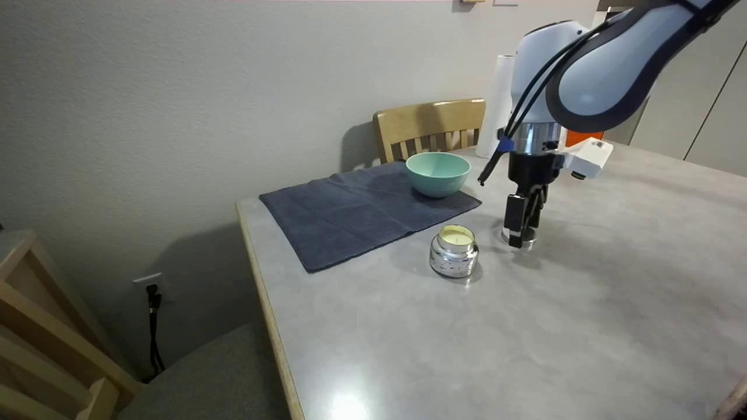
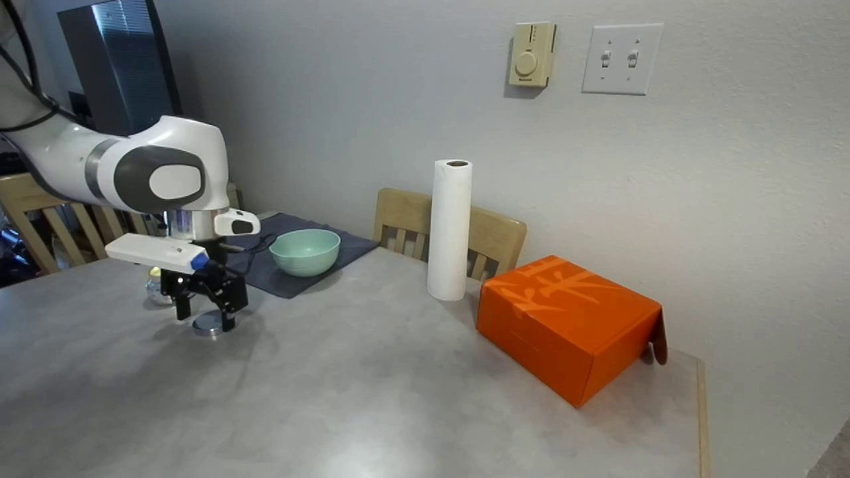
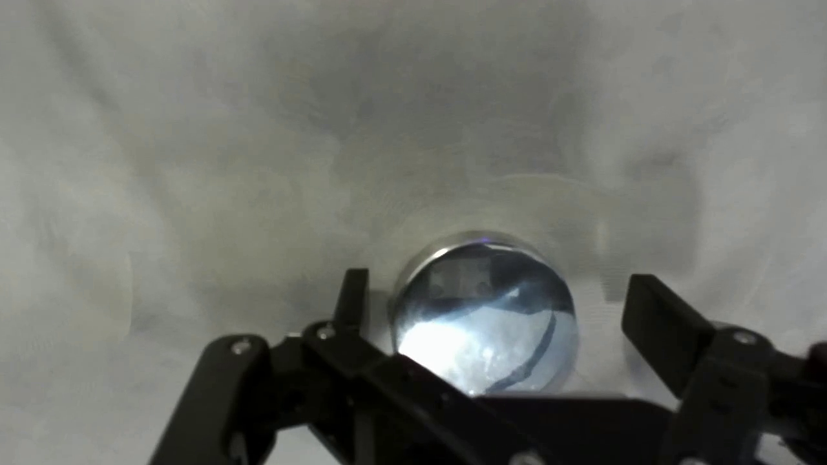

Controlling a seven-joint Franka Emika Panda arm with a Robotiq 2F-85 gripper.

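Observation:
A round silver lid lies flat on the table, and my gripper stands open around it in the wrist view. One finger is on each side of the lid, with bare table showing between the lid and the right finger. Seen from exterior view 1, the gripper is low over the table and partly hides the lid. To its left sits a silver candle jar, uncovered, with pale yellow wax at its top. In exterior view 2 the gripper straddles the lid.
Behind the jar, a teal bowl rests on a dark blue cloth. A white paper roll and an orange box stand farther along the table. The front of the table is clear.

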